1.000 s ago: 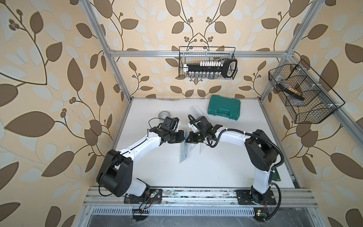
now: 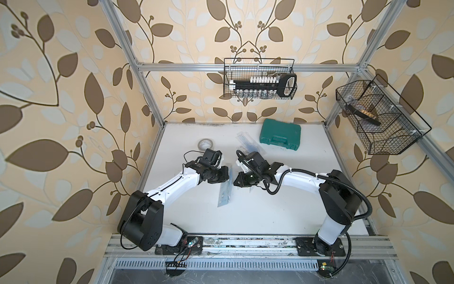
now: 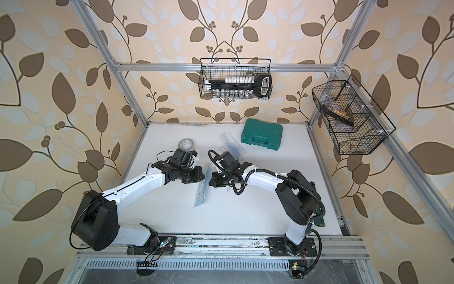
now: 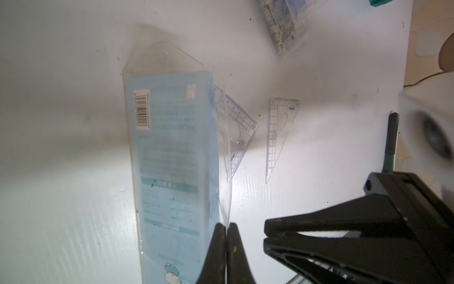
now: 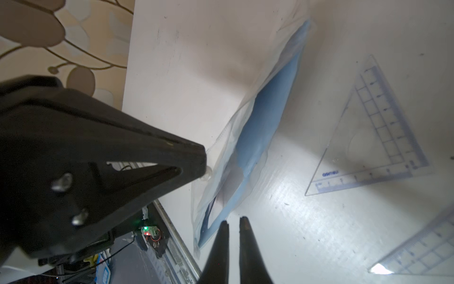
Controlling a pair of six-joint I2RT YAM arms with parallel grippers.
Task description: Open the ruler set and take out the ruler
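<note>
The ruler set is a clear pouch with a pale blue card (image 4: 170, 156), standing partly on edge in the middle of the table. My left gripper is shut on the pouch's thin edge, which runs up to its tips. In the right wrist view the blue side (image 5: 269, 108) and the clear film bulge apart beside that grip. A clear triangle ruler (image 5: 371, 137) and another ruler piece (image 5: 425, 246) lie on the table outside the pouch. My right gripper is shut, nothing showing between its fingers, just right of the pouch. The pouch's inside is mostly hidden.
Behind the arms lie another clear pouch (image 2: 249, 142), a tape roll (image 2: 205, 144) and a green case (image 2: 280, 134). The two grippers are close together. The table's front right is clear except for a dark green object near the edge.
My right gripper has moved right, apart from the pouch. The left gripper shifted slightly left, and the pouch's lower end swung left with it.
</note>
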